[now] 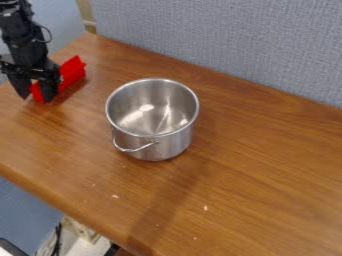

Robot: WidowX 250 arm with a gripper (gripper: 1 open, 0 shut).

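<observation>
My black gripper (32, 75) is at the upper left, lowered over a red oblong object (70, 72) lying on the wooden table near its left edge. The fingers reach down around the middle of the red object; whether they touch it or how far they are open is hard to tell. A steel pot (152, 125) with a wire handle stands in the middle, to the right of the gripper, empty.
The wooden table (254, 180) is clear on the right and at the front. A grey padded wall (227, 40) runs along the back. The table's left edge drops away at the lower left.
</observation>
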